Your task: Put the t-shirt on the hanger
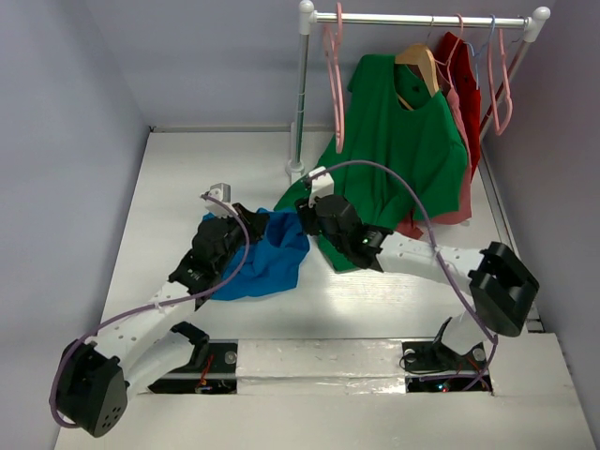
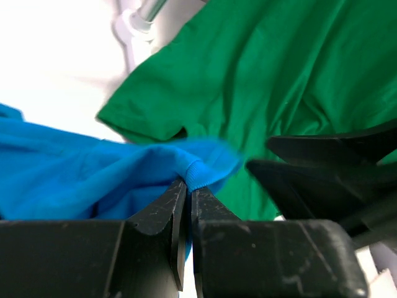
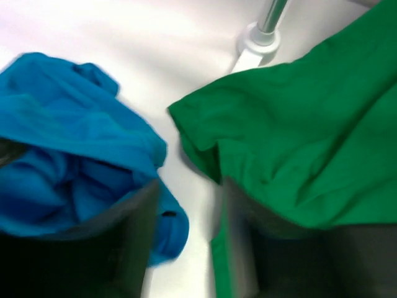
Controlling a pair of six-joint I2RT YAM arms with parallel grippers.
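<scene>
The blue T-shirt (image 1: 272,258) lies crumpled on the white table at centre left. My left gripper is shut on a fold of it, which rises from between its fingers in the left wrist view. My right gripper (image 1: 305,214) is over the shirt's right side, next to the green garment; its blurred fingers stand apart in the right wrist view, and I see nothing clearly held between them. Pink hangers (image 1: 336,84) hang on the rail at the top.
A white rail (image 1: 427,21) on posts carries green (image 1: 394,159), pink and red garments at the back right; the green one spreads onto the table. Bare table (image 1: 169,178) shows at the back left.
</scene>
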